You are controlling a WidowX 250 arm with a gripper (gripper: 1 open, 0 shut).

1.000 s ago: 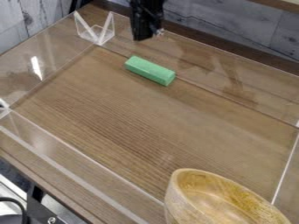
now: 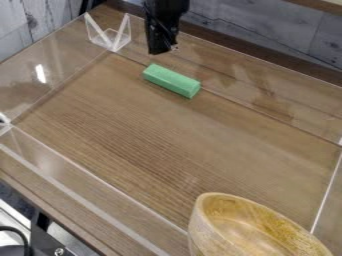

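My black gripper [image 2: 162, 42] hangs near the top centre of the camera view, above the wooden table [image 2: 147, 170] at its back. A green block [image 2: 173, 81] lies flat on the table below it and slightly toward the front, apart from it. Whether the fingers are open or shut is too small to tell.
A clear plastic piece [image 2: 110, 35] stands at the back left, left of the gripper. A large yellow bowl-like container [image 2: 221, 225] sits at the front right. A wall borders the back of the table. The middle and right of the table are otherwise bare.
My gripper has shifted slightly at the back of the table over the last second. The green block and the other objects have not moved.
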